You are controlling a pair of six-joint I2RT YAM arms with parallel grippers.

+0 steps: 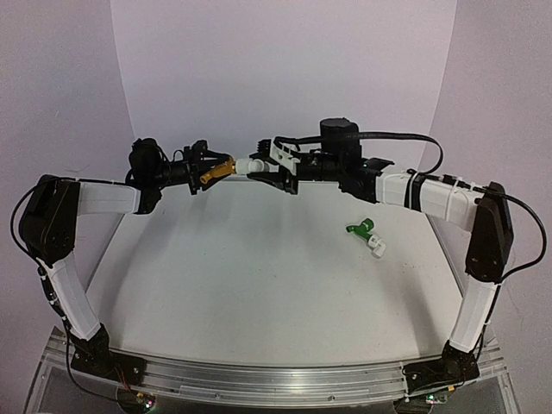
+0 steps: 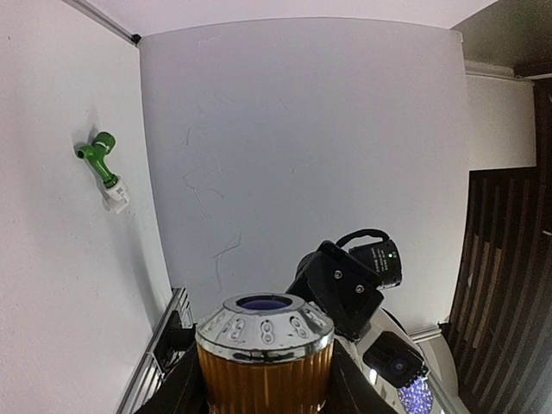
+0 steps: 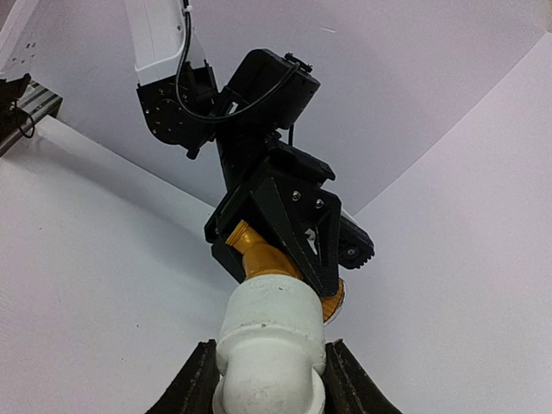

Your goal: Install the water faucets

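An orange faucet [image 1: 220, 171] is held by my left gripper [image 1: 212, 171], high above the table. Its silver-capped handle [image 2: 264, 332] faces the left wrist camera between the fingers. My right gripper [image 1: 266, 168] is shut on a white pipe fitting [image 1: 245, 166]. In the right wrist view the white fitting [image 3: 272, 323] sits end-on against the orange faucet body [image 3: 266, 259], with no gap showing. How deep the joint goes is hidden inside the fitting. A green faucet [image 1: 362, 228] lies on the table at the right, joined to another white fitting [image 1: 377, 246].
The white table [image 1: 250, 285] is bare apart from the green faucet. Pale walls [image 1: 285, 78] enclose the back and sides, and a metal rail [image 1: 276, 390] runs along the front. Both arms meet in mid-air over the back edge.
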